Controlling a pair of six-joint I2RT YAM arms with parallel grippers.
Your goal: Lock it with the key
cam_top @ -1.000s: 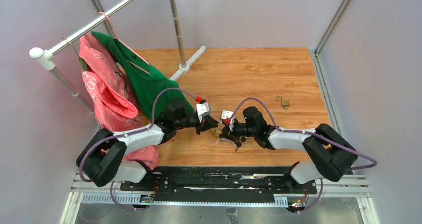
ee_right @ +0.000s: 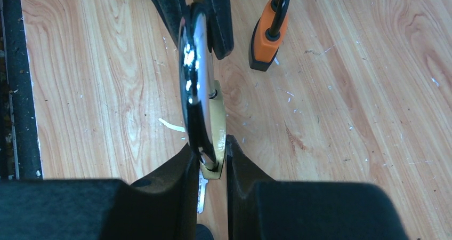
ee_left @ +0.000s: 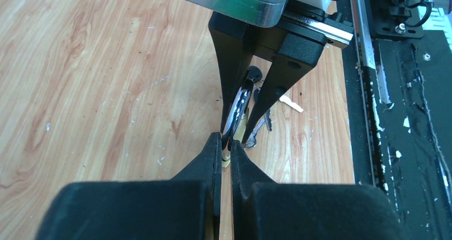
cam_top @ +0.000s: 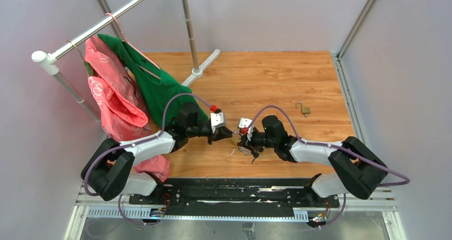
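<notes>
A brass padlock (ee_right: 217, 125) with a shiny steel shackle (ee_right: 192, 85) is held between my two arms, above the table. The padlock's body sits between the fingers of my right gripper, which is shut on it. From the other side, my left gripper is shut at the end of the shackle (ee_left: 240, 109); its fingertips hide the exact contact. Under the padlock, several loose keys lie on the table, among them a black-headed key (ee_left: 255, 74) and a pale silver key (ee_left: 291, 103). Neither gripper holds a key.
Another brass padlock (cam_top: 305, 111) lies at the right. An orange and black lock (ee_right: 269, 37) stands on the table near the left gripper. A rack (cam_top: 190, 32) with red and green clothes (cam_top: 160, 93) fills the left side. The back middle of the table is clear.
The right arm has shifted slightly to the right and the padlock with it. My left gripper has barely moved, keeping close to the padlock.
</notes>
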